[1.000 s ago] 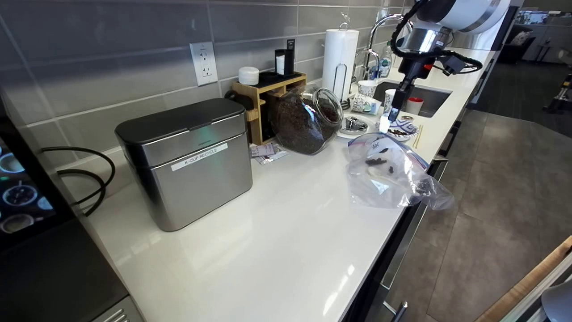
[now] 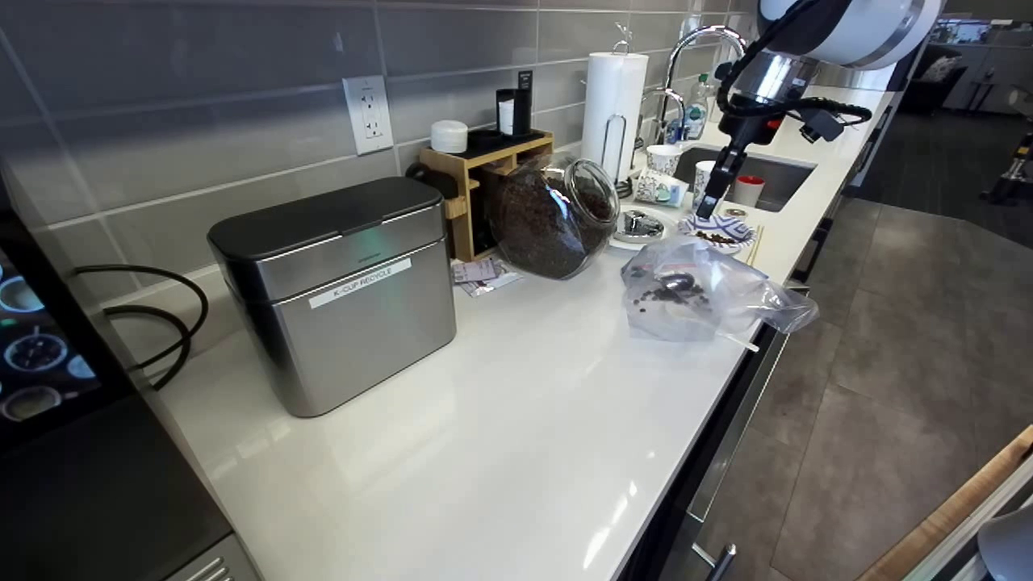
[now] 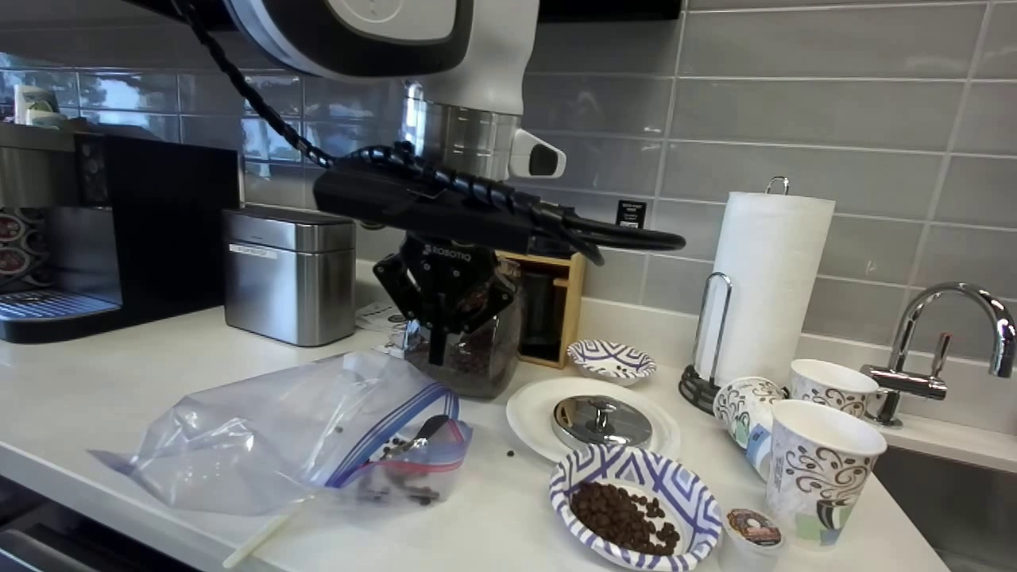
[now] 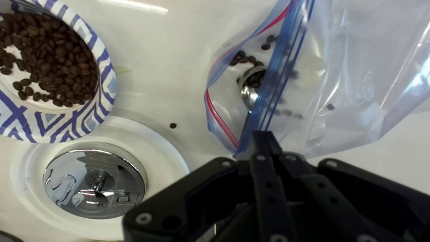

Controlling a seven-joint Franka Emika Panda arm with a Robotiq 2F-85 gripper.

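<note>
A clear zip bag (image 3: 276, 429) lies on its side on the counter, its mouth towards the bowl. Inside, near the zip, are loose coffee beans and a metal scoop (image 4: 249, 90) with a dark handle. My gripper (image 3: 436, 354) points down over the bag's mouth, fingers together. In the wrist view the gripper overlaps the zip's near end; whether it touches the film cannot be told, and nothing shows clearly between the fingertips. A blue-and-white patterned bowl (image 3: 701, 505) holds coffee beans. Behind the gripper stands a big glass jar (image 2: 552, 218) of beans, mouth tilted sideways.
A chrome lid (image 4: 94, 183) rests on a white plate (image 4: 167, 157); a smaller patterned bowl (image 3: 610, 361) stands behind it. Paper cups (image 3: 821, 467) and a paper towel roll (image 3: 772, 286) are near the sink. A steel bin (image 2: 373, 310) stands away; the counter before it is clear.
The bag has shifted and slumped, its lower side drawn back from the counter's front edge, and the scoop shows differently through it. My gripper has turned and moved slightly.
</note>
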